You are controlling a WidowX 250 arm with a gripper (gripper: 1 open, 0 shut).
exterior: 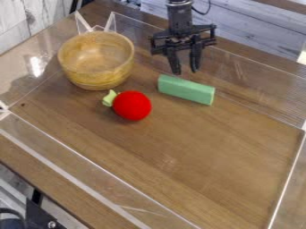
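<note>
The black gripper (pixel 183 61) hangs at the top centre of the camera view, raised above and just behind a green block (pixel 187 89). Its fingers point down and stand apart, with nothing visible between them. The block lies flat on the wooden table, its long side running from upper left to lower right. A red round object with a light green top, like a tomato or strawberry (pixel 132 106), rests to the lower left of the block.
A yellow wooden-looking bowl (pixel 98 58) sits at the upper left. The table (pixel 191 170) is bare across its front and right, with raised edges around it.
</note>
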